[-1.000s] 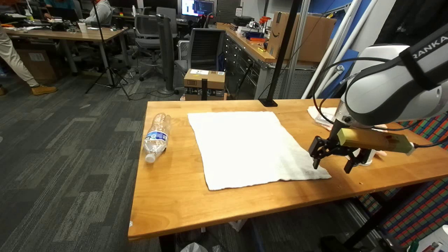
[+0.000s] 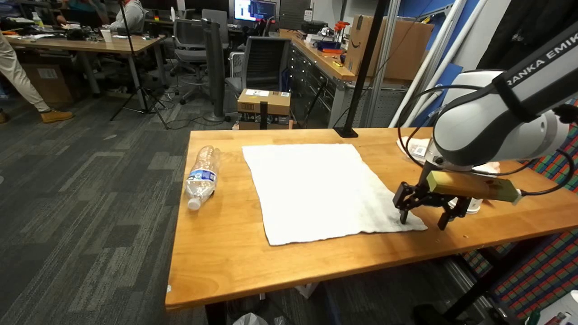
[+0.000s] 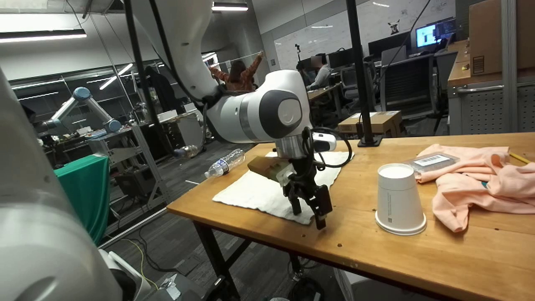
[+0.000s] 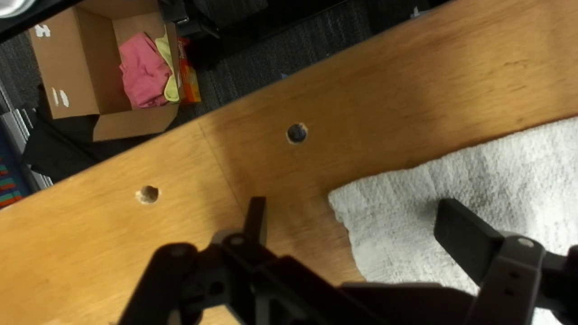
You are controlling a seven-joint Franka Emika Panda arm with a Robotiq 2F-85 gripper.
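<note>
A white towel [image 2: 314, 189] lies spread nearly flat on the wooden table. One of its corners [image 4: 374, 211] shows in the wrist view, between my two fingers. My gripper [image 2: 423, 221] stands open just above that corner, its fingers pointing down. In the wrist view, one finger [image 4: 466, 238] is over the towel and the other [image 4: 255, 222] is over bare wood. Nothing is held between them. In exterior view 2 the gripper [image 3: 308, 215] hangs at the towel's near corner; whether a fingertip touches the cloth is hard to tell.
A clear plastic bottle [image 2: 202, 176] lies left of the towel. An upside-down white cup [image 3: 399, 200], a peach cloth [image 3: 476, 183] and a small clear package [image 3: 434, 162] occupy the table's other side. The table's front edge [image 2: 325, 272] is close to the gripper. A black post [image 3: 365, 100] rises behind.
The gripper has come down and slightly left in exterior view 1, closer to the towel's corner. It is open in both frames. Towel and bottle have not moved.
</note>
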